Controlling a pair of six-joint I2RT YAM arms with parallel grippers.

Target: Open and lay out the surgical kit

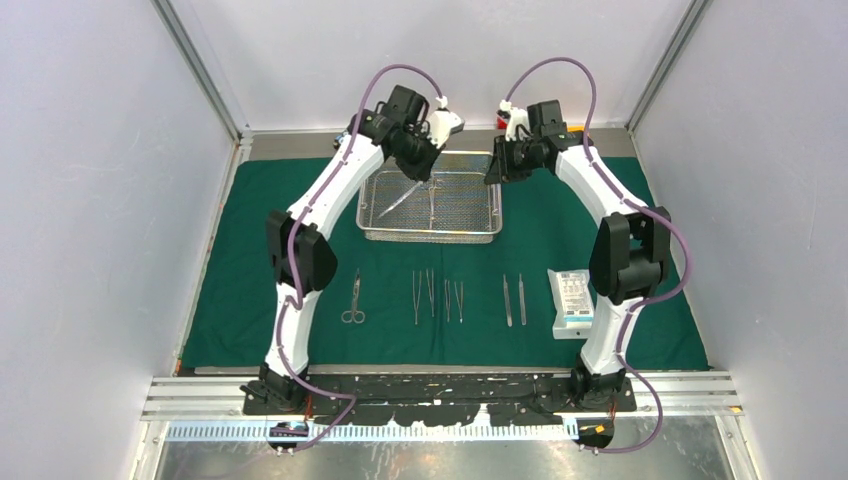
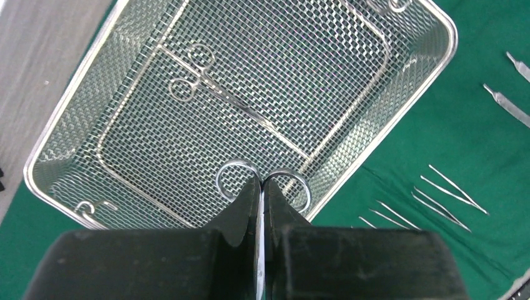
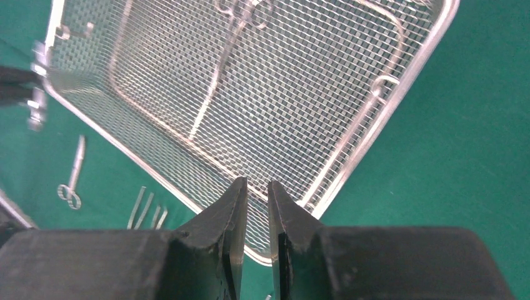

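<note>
The wire-mesh tray [image 1: 430, 237] stands at the back middle of the green cloth. One ring-handled instrument [image 2: 234, 100] lies on its mesh floor. Above the tray, my left gripper [image 1: 428, 178] is shut on a second, slim ring-handled instrument [image 1: 400, 199]; its two rings show just past the fingertips in the left wrist view, and its shaft runs back between the fingers. My right gripper is partly open over the tray's right side, with nothing between its fingers. In the right wrist view the left gripper is blurred at the left edge.
Along the front of the cloth lie scissors [image 1: 354, 300], several tweezers [image 1: 417, 297] and two slim handles [image 1: 507, 300]. A white packet [image 1: 572, 300] lies by the right forearm. Bare cloth is left between tray and instrument row.
</note>
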